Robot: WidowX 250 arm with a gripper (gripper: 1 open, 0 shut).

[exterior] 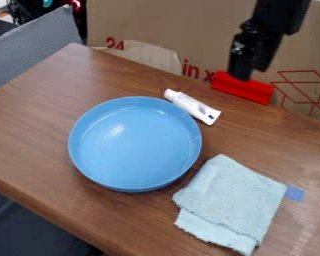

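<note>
My black gripper (pixel 252 52) hangs at the top right, above a red block (pixel 242 88) by the cardboard backdrop; whether its fingers are open or shut is unclear. A white tube (pixel 192 106) lies on the table behind a blue plate (pixel 135 144). A folded light-blue cloth (pixel 231 203) lies at the front right.
The wooden table (pixel 49 110) has bare room at the left and right of the plate. A cardboard wall (pixel 149 30) closes off the back. A strip of blue tape (pixel 295 193) is on the right of the cloth.
</note>
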